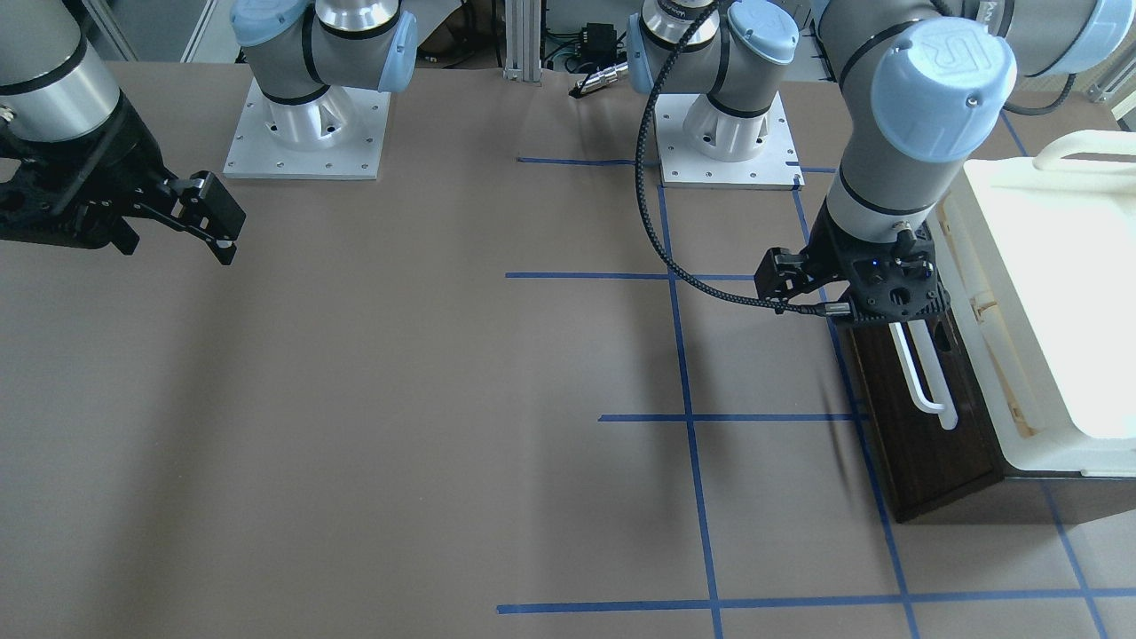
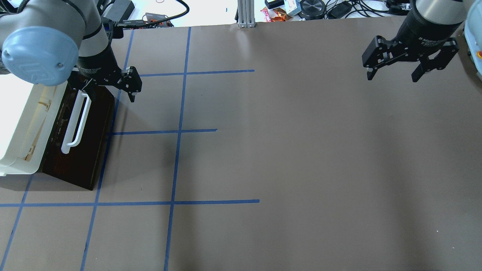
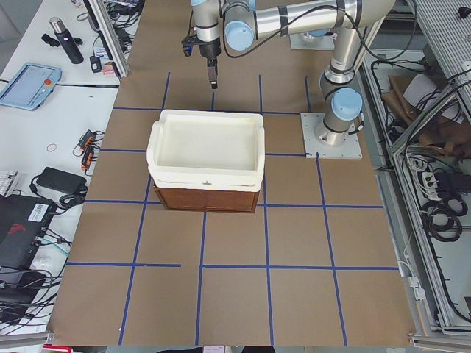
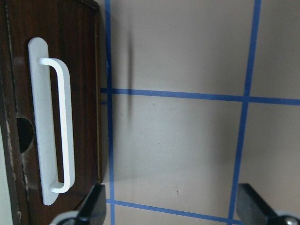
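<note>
A dark wooden box [image 1: 937,469] with a white handle [image 1: 921,378] on its side carries a white tray [image 3: 206,147] on top. My gripper [image 2: 110,97] hangs above the handle end of the box, apart from the handle, its fingers spread open with nothing seen between them. In the left wrist view the handle [image 4: 65,122] runs along the box at the left, and the gripper's fingertips show at the bottom edge, either side of bare floor.
A second arm's black gripper [image 2: 409,58] hangs at the far side, in the top view's upper right. Two arm bases stand along the table edge. The taped floor [image 2: 271,158] between is clear.
</note>
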